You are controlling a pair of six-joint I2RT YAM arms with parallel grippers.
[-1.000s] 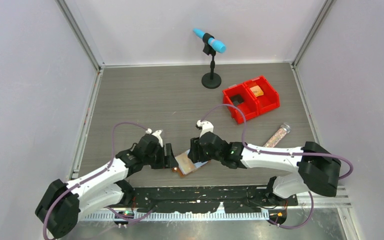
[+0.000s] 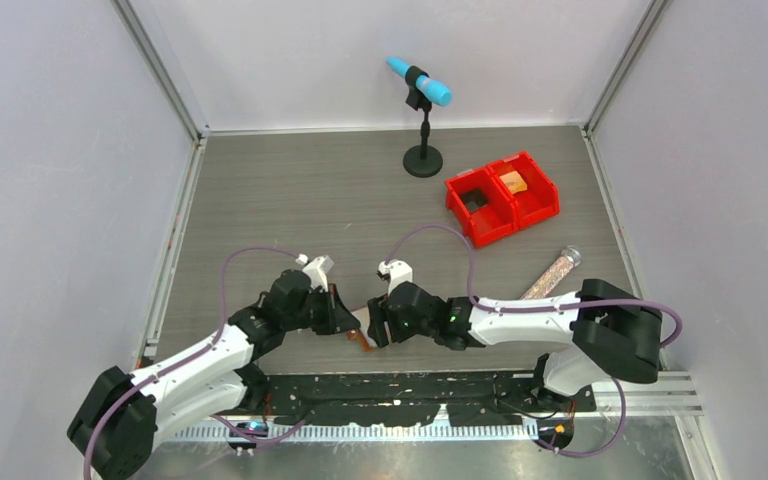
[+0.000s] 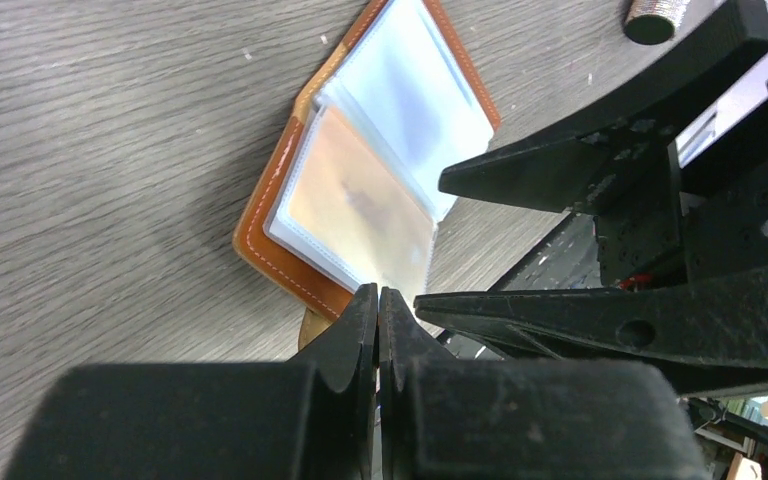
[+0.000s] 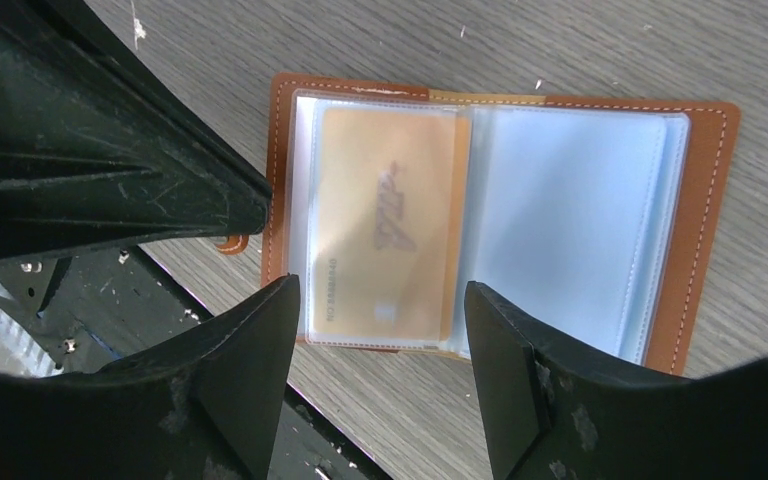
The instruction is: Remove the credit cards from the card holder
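Observation:
The brown card holder (image 4: 703,230) lies open on the table with clear sleeves on both halves. A beige card (image 4: 385,220) shows through the sleeve on its left half; the right half (image 4: 570,215) looks whitish. My left gripper is shut at the holder's left edge, where a small brown tab (image 4: 232,244) sticks out. Whether its fingertips have the thin tab between them is hidden. Open above the card half, my right gripper has its two fingers spread apart, with nothing held between them.
A red two-part bin (image 2: 500,200) stands at the back right, with small items inside. The microphone stand (image 2: 422,160) is at the back. Near the right arm lies a clear tube (image 2: 555,270). The table's left and middle are free.
My left gripper has gone from open to shut at the holder's edge. The right gripper has moved left and towards the front, now covering much of the holder in the top view.

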